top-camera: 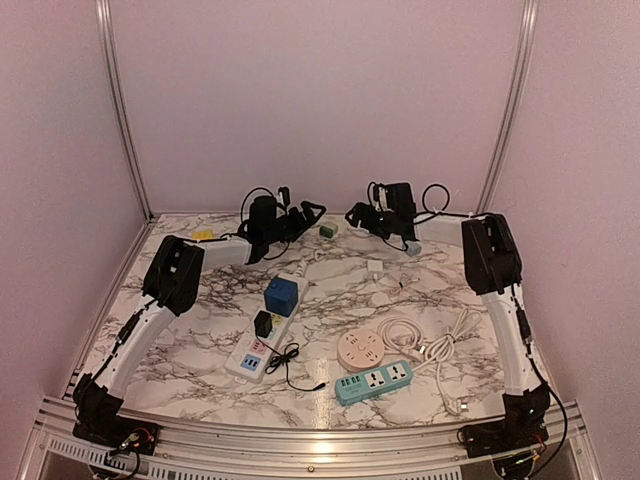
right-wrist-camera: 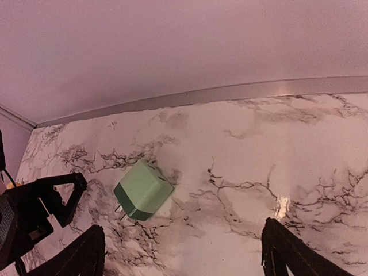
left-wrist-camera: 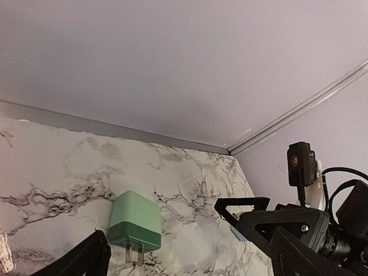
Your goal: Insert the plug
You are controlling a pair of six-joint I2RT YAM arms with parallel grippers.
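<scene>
A green two-tone plug (top-camera: 328, 230) lies on the marble table near the back wall, between my two grippers. Its two metal prongs show in the left wrist view, under the dark green end of the plug (left-wrist-camera: 135, 221); in the right wrist view the plug (right-wrist-camera: 144, 190) sits left of centre. My left gripper (top-camera: 318, 212) is open just left of it, nothing between the fingers. To its right, my right gripper (top-camera: 352, 214) is open and empty as well. A white power strip (top-camera: 249, 355) carries a blue cube (top-camera: 281, 296) and a black adapter (top-camera: 263, 324).
Toward the front right lie a round pink socket (top-camera: 360, 349), a teal power strip (top-camera: 373, 383) and coiled white cable (top-camera: 440, 348). A small white block (top-camera: 375, 267) sits mid-table. A yellow block (top-camera: 203, 234) is partly behind the left arm. The back wall stands close behind the plug.
</scene>
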